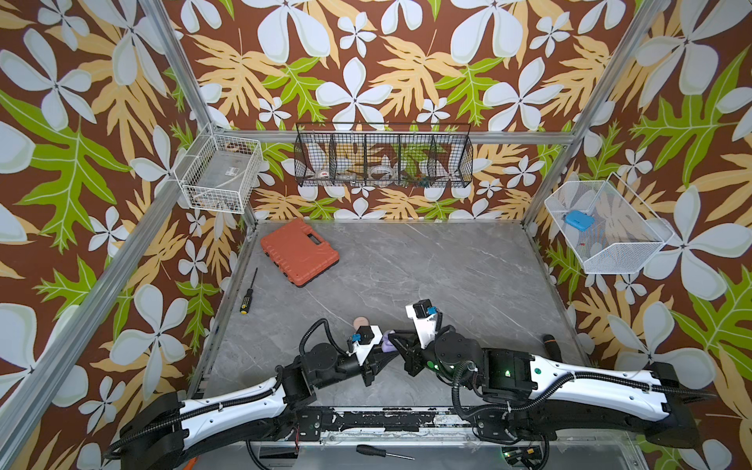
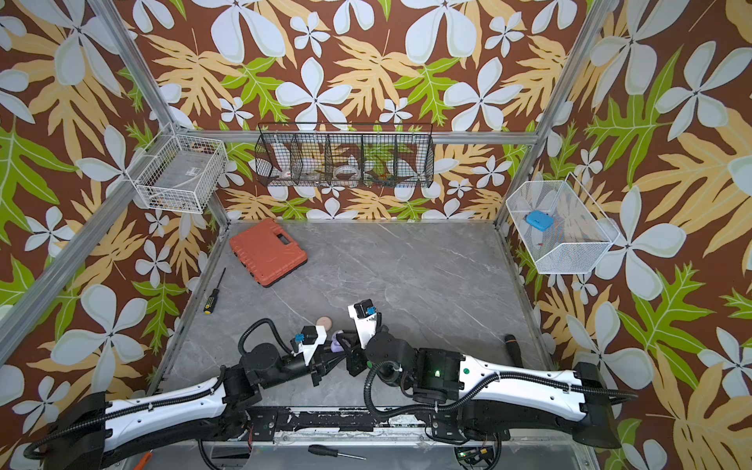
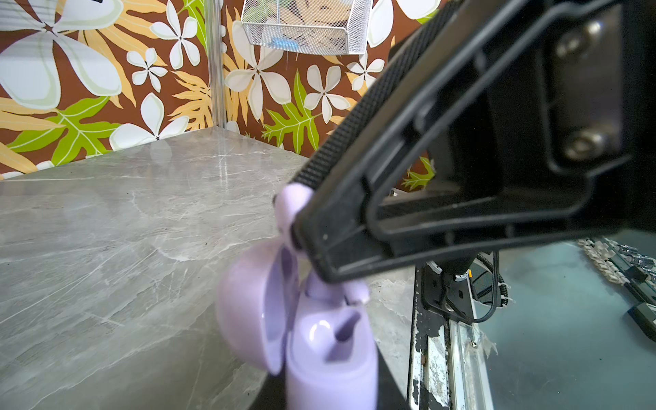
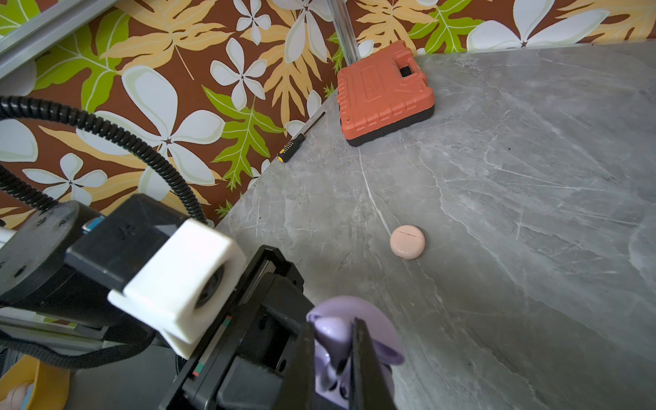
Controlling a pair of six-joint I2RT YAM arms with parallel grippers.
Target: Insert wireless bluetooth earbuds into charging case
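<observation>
The light purple charging case (image 3: 331, 379) is held low in the left wrist view, its rounded lid (image 3: 249, 307) swung open. Around its base my left gripper (image 1: 381, 350) is shut. A purple earbud (image 4: 332, 333) sits pinched in my right gripper, close against the open case. In the left wrist view the earbud's rounded end (image 3: 294, 205) sticks out beside the right gripper's black fingers (image 3: 410, 205), which reach in over the case. An open hollow (image 3: 345, 328) shows in the case's inner face. Whether the earbud touches a slot is hidden by the fingers.
A round pinkish case (image 4: 407, 242) lies on the grey table just beyond the grippers. Farther off are an orange toolbox (image 1: 299, 250) and a screwdriver (image 1: 247, 293) at the left. The table's middle and right are mostly clear.
</observation>
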